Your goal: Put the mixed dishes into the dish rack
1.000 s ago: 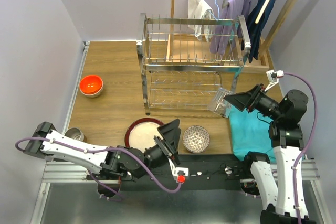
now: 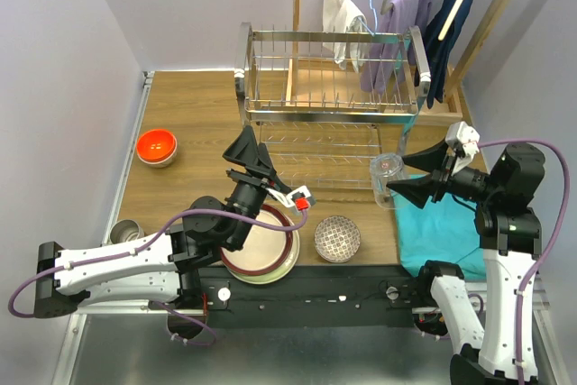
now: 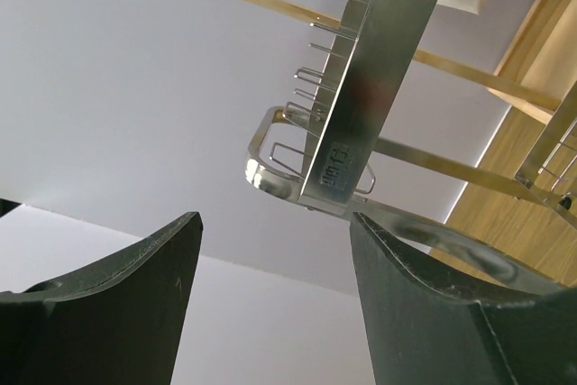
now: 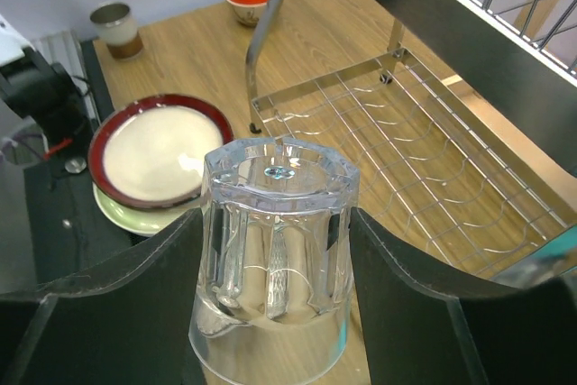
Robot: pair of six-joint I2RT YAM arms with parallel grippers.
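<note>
A two-tier steel dish rack (image 2: 334, 116) stands at the back centre. My left gripper (image 2: 243, 151) is raised just in front of its left side, open, with nothing between its fingers; the rack's upper bar fills its wrist view ahead. My right gripper (image 2: 406, 178) is at the rack's right front, around a clear ribbed tumbler (image 4: 275, 259), held upside down between its fingers. A red-rimmed plate (image 4: 158, 146) rests on a green plate (image 4: 144, 218) at the front centre. A patterned dish (image 2: 336, 239) lies to their right. Stacked bowls (image 2: 156, 143) and a cup (image 4: 118, 26) are at the left.
A teal cloth (image 2: 442, 232) covers the right front of the wooden worktop. Clothes (image 2: 406, 15) hang behind the rack. The worktop's back left around the bowls is mostly clear.
My left gripper has risen from over the plates toward the rack. My right arm has shifted and turned, bringing the tumbler from tilted to more upright.
</note>
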